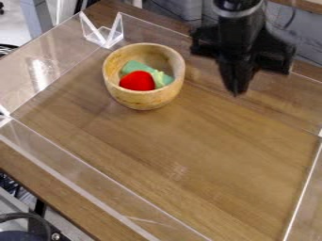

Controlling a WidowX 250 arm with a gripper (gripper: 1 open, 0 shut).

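A wooden bowl (165,94) sits on the wooden table in the upper left part of the view, holding a red object (136,81) and light green pieces (160,77). My black gripper (236,68) hangs at the upper right, to the right of the bowl and apart from it. It is motion-blurred; I see nothing clearly held in it, and its fingertips are hard to make out.
A clear bracket-like piece (104,32) stands at the back left. Clear barriers edge the table. The middle and front of the tabletop (176,169) are bare.
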